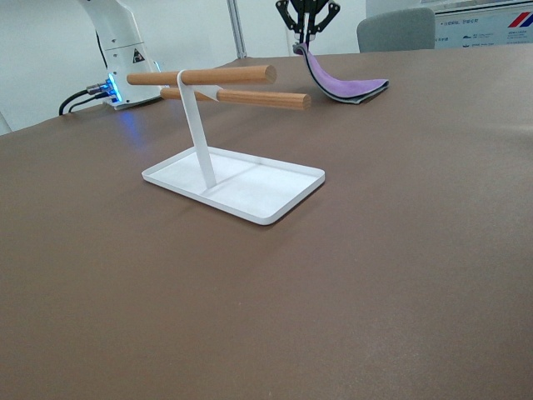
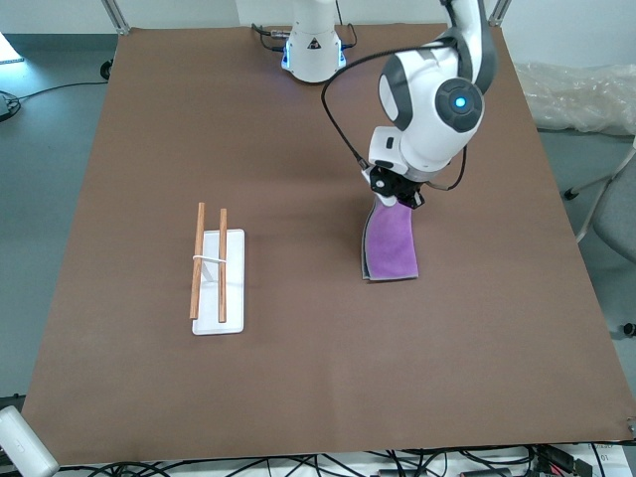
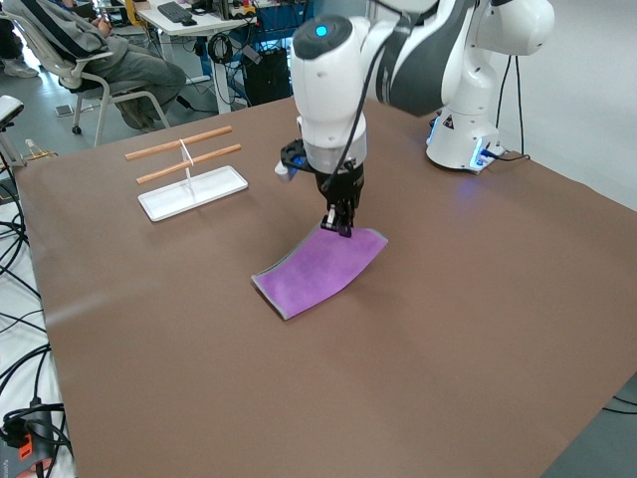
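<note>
My gripper (image 1: 306, 37) holds one end of a purple cloth (image 2: 390, 243) with grey edging; in the top view that end is raised and the rest curves down onto the table. The gripper appears shut on it. In the left view the gripper is mostly hidden by the arm head. A white stand (image 1: 250, 187) with two wooden bars (image 1: 233, 75) stands apart from the cloth, on the left in the left view and farther back in the right view.
The brown table (image 2: 388, 358) is clear around the cloth and stand. My arm's white base (image 2: 313, 50) and cables are at the back edge. A chair (image 2: 621, 209) is beside the table; cables lie along the front edge.
</note>
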